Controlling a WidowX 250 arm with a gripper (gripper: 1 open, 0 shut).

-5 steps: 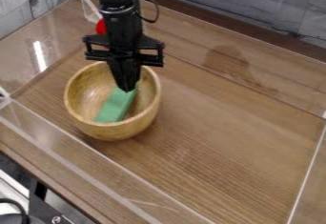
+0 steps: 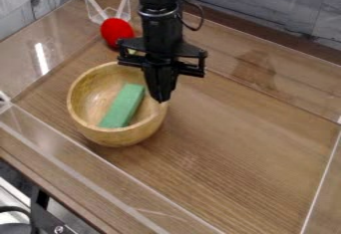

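Note:
A wooden bowl sits on the left part of the table with a green block lying inside it. The black gripper hangs over the bowl's right rim, shut, with nothing visible between its fingers. Behind the bowl, partly hidden by the arm, is a red round object beside a white wire-like item.
The wooden table is clear across its right and front. A raised wooden edge runs along the back right, and dark cables show at the lower left corner.
The arm has moved to the right, from over the bowl's middle to its right rim. The green block stays in the bowl.

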